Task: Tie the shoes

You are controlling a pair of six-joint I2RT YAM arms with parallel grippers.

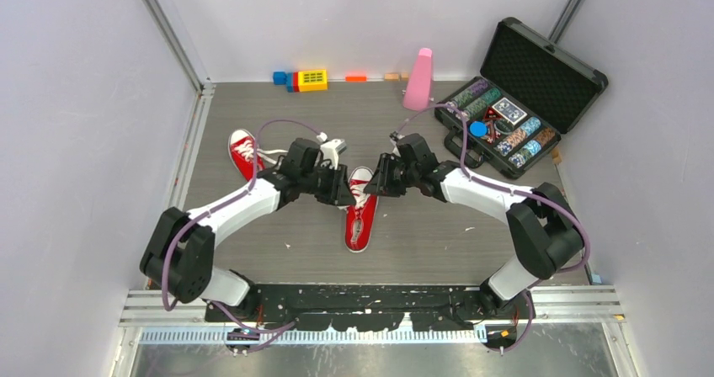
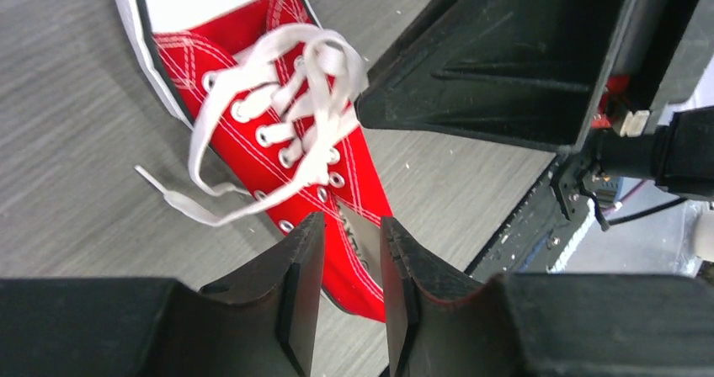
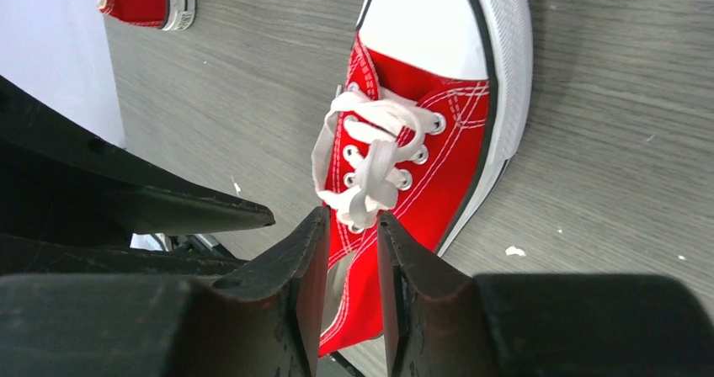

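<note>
A red canvas shoe (image 1: 357, 234) with a white toe cap lies mid-table, toe toward the back. Its white laces (image 2: 324, 99) form a loose loop over the eyelets, with one free end trailing off its left side. My left gripper is partly open beside the shoe's left edge, nothing between its fingers. From the right, my right gripper reaches over the shoe, partly open; a bunched piece of lace (image 3: 366, 188) shows just beyond its fingertips. Whether that gripper touches lace is unclear. The second red shoe (image 1: 244, 151) lies at the back left, partly hidden behind my left arm.
Toy blocks (image 1: 310, 80) and a pink cone-like object (image 1: 418, 81) stand along the back edge. An open black case (image 1: 539, 66) with chips and cards occupies the back right. Free table lies in front of the shoe and to its right.
</note>
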